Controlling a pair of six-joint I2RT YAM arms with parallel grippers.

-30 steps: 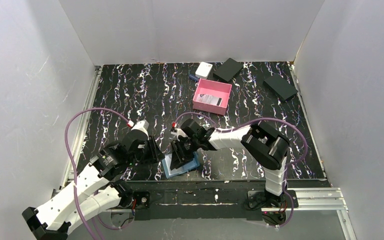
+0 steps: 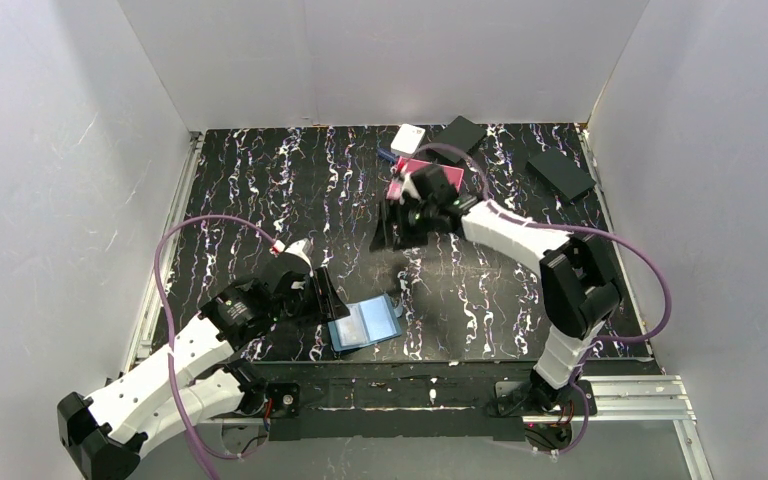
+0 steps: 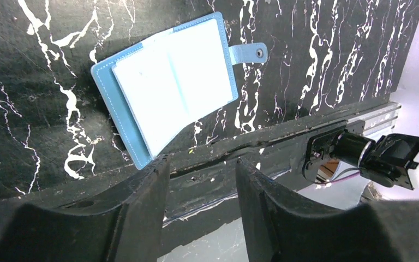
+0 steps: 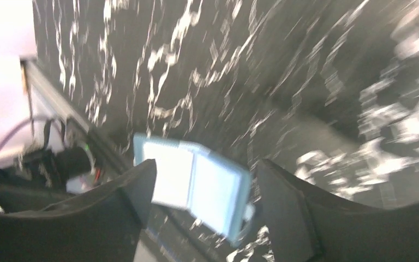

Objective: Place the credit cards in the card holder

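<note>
The card holder (image 2: 368, 322) lies spread open near the front edge of the table, blue-rimmed with pale pages. In the left wrist view, the holder (image 3: 174, 76) shows its snap strap (image 3: 249, 53) sticking out to one side. My left gripper (image 2: 335, 300) hovers at the holder's left side, open, with only air between its fingers. Farther back, my right gripper (image 2: 390, 232) is in front of the pink box (image 2: 452, 176) and hides much of it, including its inside. The right fingers (image 4: 286, 202) stand wide apart and hold nothing visible; the holder shows blurred beyond them.
Behind the pink box sit a white block (image 2: 407, 139) and a dark flat box (image 2: 459, 137). Another dark box (image 2: 560, 175) lies at the back right. The left back of the table and the right front are clear.
The right gripper has moved from over the holder back and to the right, toward the pink box, uncovering the holder. The left gripper has shifted slightly right.
</note>
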